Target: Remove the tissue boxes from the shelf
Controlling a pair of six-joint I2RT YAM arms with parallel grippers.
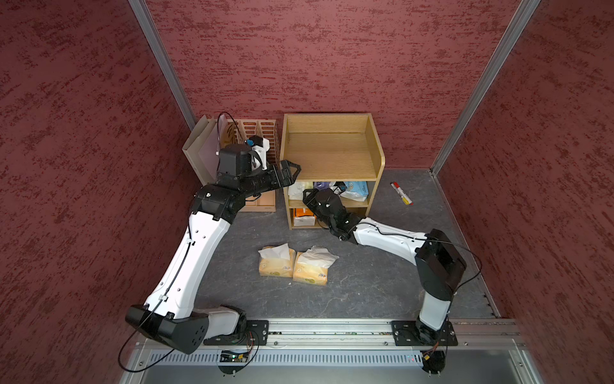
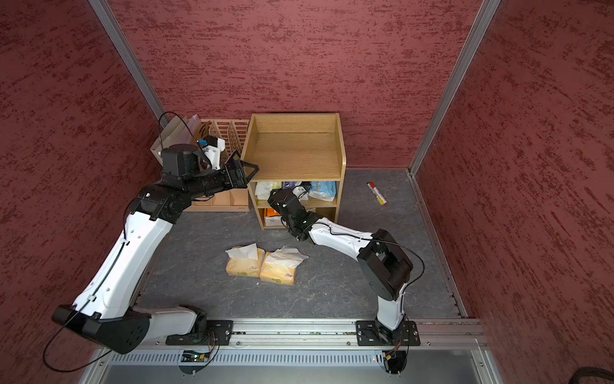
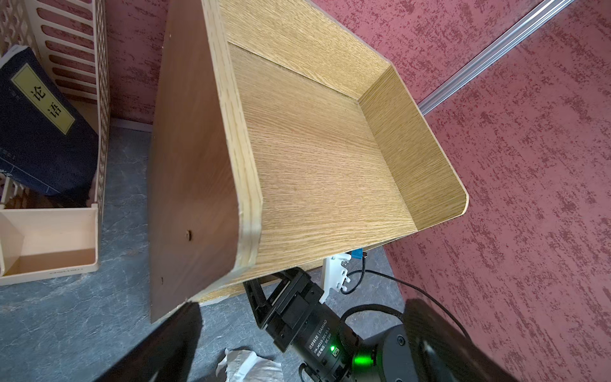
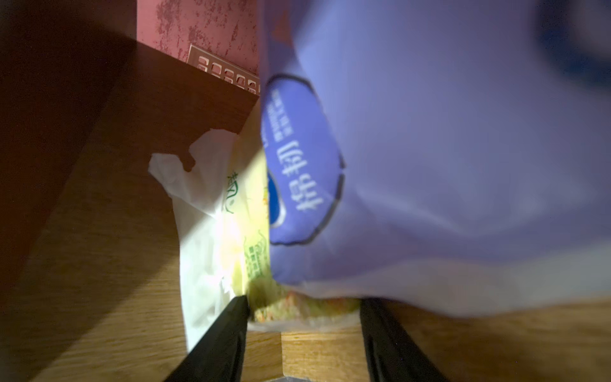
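Observation:
The wooden shelf (image 1: pixel 329 150) holds a pale yellow tissue pack (image 4: pixel 248 191), a purple pack (image 4: pixel 432 127) and a light blue pack (image 2: pixel 323 190) on its middle level, and an orange pack (image 1: pixel 303 213) below. My right gripper is inside the shelf, fingers apart at the yellow pack's lower part, with the purple pack just above; whether it grips cannot be told. My left gripper (image 1: pixel 289 171) hangs beside the shelf's upper left; its fingers are blurred in its wrist view. Two yellow tissue packs (image 1: pixel 276 262) lie on the floor in front.
A tan rack with files (image 1: pixel 208 147) stands left of the shelf. A red and white tube (image 1: pixel 401 193) lies on the floor to the right. The floor right of the front packs is otherwise clear.

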